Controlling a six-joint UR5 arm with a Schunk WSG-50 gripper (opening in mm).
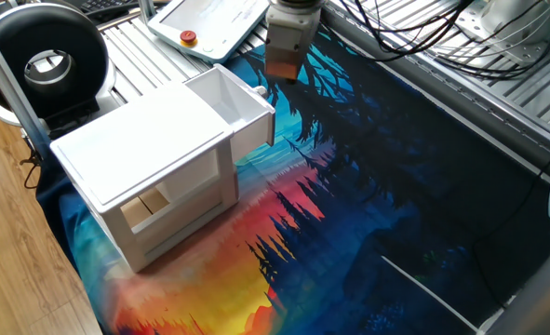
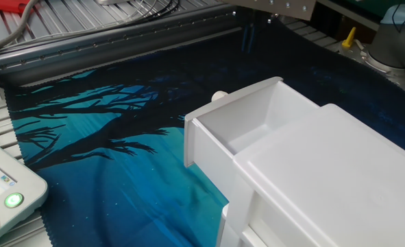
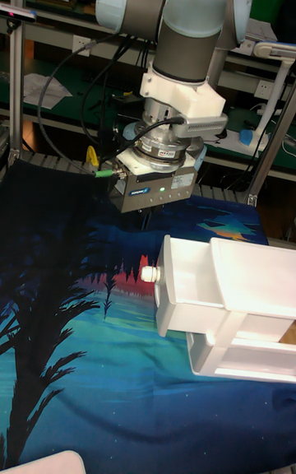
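Note:
A white drawer unit [image 1: 144, 140] stands on the printed cloth, its top drawer [image 2: 247, 113] pulled out. Inside that drawer, the visible part looks empty. The round white knob [image 3: 150, 273] on the drawer front is free, with nothing touching it. My gripper [image 3: 146, 221] hangs over the cloth, pointing down, beyond the drawer front and apart from it. Its grey body [image 1: 289, 51] shows in the first exterior view, close to the knob side of the unit. The fingers are dark against dark cloth, so their spacing is unclear; no object shows at them.
A control tablet with a red stop button [image 1: 189, 37] lies at the back edge. A black round device [image 1: 46, 60] stands left of the unit. Cables and a metal rail [image 1: 442, 98] border the far side. The dark side of the cloth [image 1: 414, 205] is mostly clear.

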